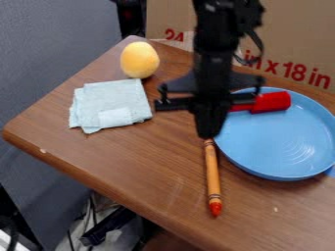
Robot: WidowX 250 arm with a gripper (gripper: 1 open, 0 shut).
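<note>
The black gripper [210, 113] hangs over the middle of the table, just left of the blue plate [281, 142] and above an orange crayon [214, 181]. Its fingertips are dark and blurred, so I cannot tell whether it is open or shut. A red cylindrical object [272, 101] lies on the plate, partly behind the gripper. A folded pale cloth [108, 104] lies at the left, with a yellow egg-shaped object [140, 60] behind it.
The wooden table [112, 157] has clear room at the front left and an edge along its left side. A cardboard box [301, 49] stands behind.
</note>
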